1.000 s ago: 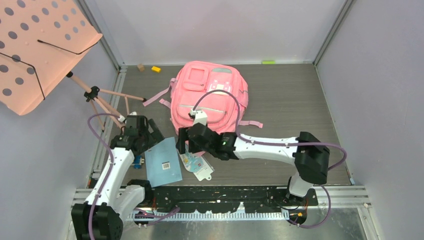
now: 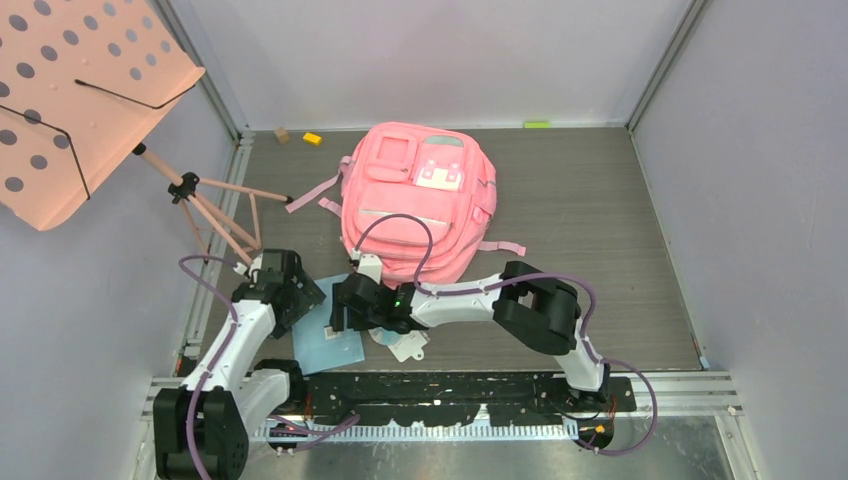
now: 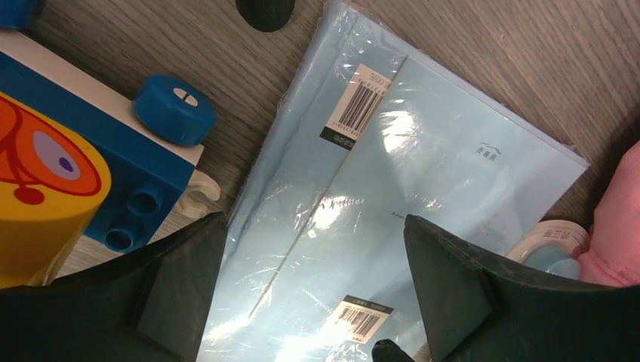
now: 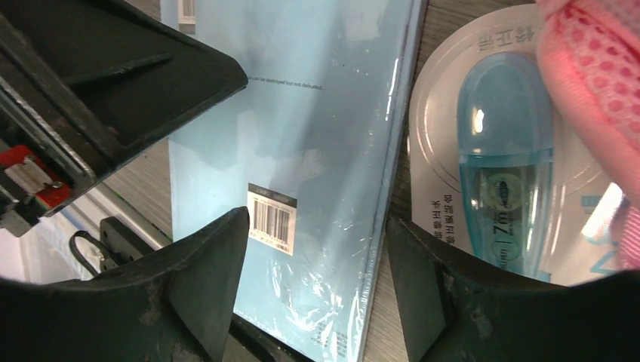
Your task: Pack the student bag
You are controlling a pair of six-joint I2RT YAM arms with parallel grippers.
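A pink backpack (image 2: pixel 420 185) lies mid-table. Below it, a plastic-wrapped stack of pale blue books (image 3: pixel 468 173) lies flat, with barcodes showing. My left gripper is over the stack's left side, fingers apart on either side of its surface, part open. My right gripper hangs over the stack's right edge, its fingers apart above the cover and beside it. Both look open; whether they touch the books I cannot tell. A carded blue bottle (image 4: pixel 502 188) lies right of the books.
A blue-and-yellow toy (image 3: pixel 132 211) sits left of the books in the left wrist view. A folding stand (image 2: pixel 220 186) is at the left. Small blocks (image 2: pixel 312 138) lie at the back. The table's right side is clear.
Both grippers have come down toward the blue books since a second ago; the right one has also moved left and toward the front edge.
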